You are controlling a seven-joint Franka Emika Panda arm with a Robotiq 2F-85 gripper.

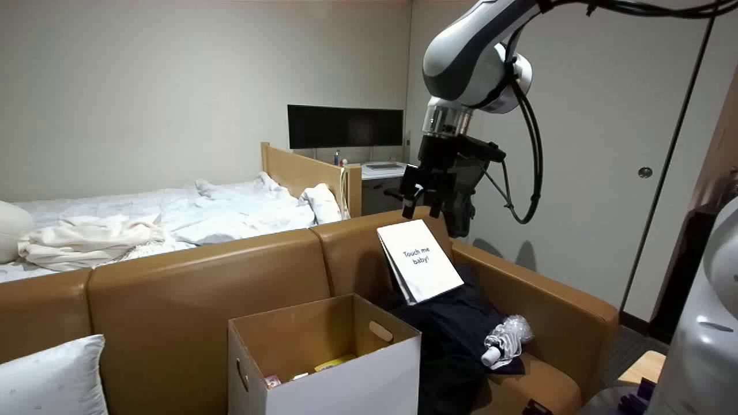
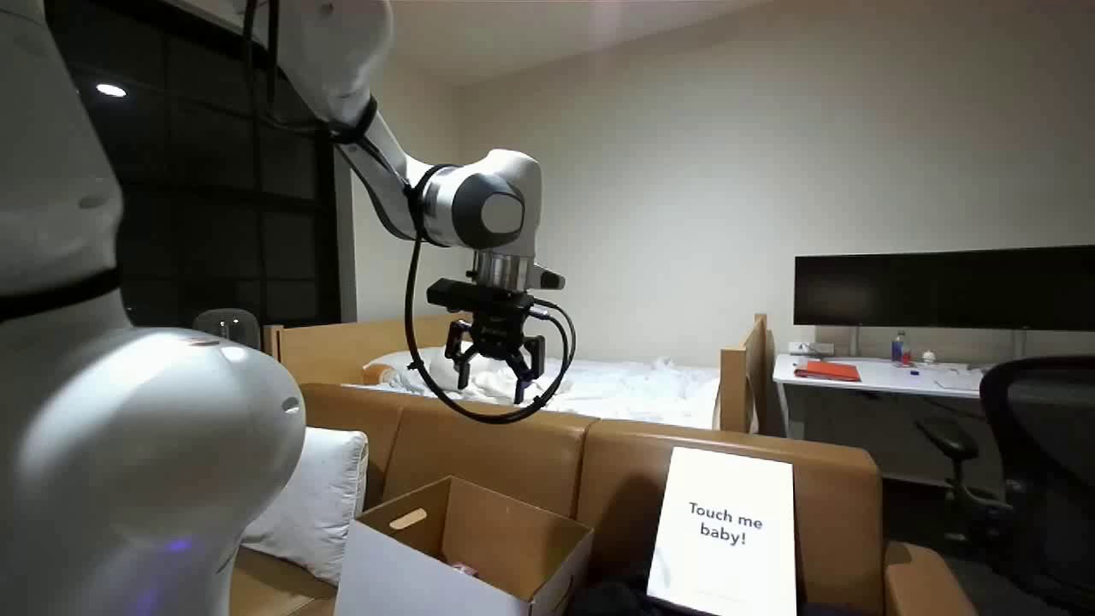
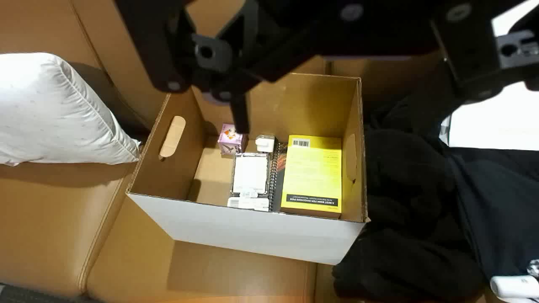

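My gripper (image 2: 490,388) hangs in the air above the sofa, fingers apart and nothing between them. An open cardboard box (image 3: 247,227) with white outer sides stands on the seat, below the gripper in the wrist view. Inside it, a thick yellow book (image 3: 313,174) lies on the right. To the book's left are a small purple box (image 3: 232,139), a white adapter-like piece (image 3: 265,143) and a white-faced flat item (image 3: 250,173). The gripper's dark parts cover the top of the wrist view. A white booklet (image 1: 420,261) reading "Touch me baby!" leans on the sofa back.
Dark clothing (image 3: 414,212) lies beside the box, with a folded white umbrella-like item (image 1: 507,342) on it. A white pillow (image 3: 60,113) sits on the box's other side. The brown sofa back (image 1: 207,276) rises behind the box.
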